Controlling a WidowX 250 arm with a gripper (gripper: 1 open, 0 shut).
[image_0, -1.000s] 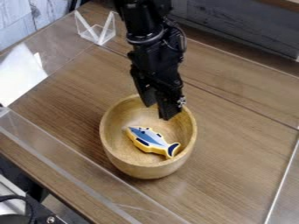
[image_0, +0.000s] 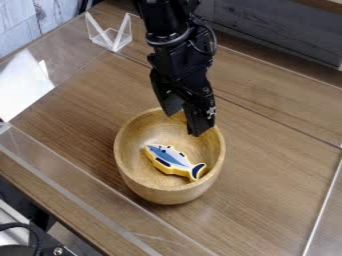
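A light wooden bowl (image_0: 140, 175) stands on the table. Inside it lies a toy fish (image_0: 174, 160), blue and white with yellow edges. My black gripper (image_0: 185, 116) hangs from the top of the view over the back part of the bowl, above and behind the fish and apart from it. It looks open, with nothing seen between its fingers.
The wooden table (image_0: 267, 180) is clear to the right and left of the bowl. A clear plastic piece (image_0: 110, 32) stands at the back left. A white sheet (image_0: 19, 85) is at the left edge, and a cable (image_0: 20, 232) at the lower left.
The gripper has shifted slightly over the back of the bowl, its fingers changing position a little. The bowl and the fish have not moved.
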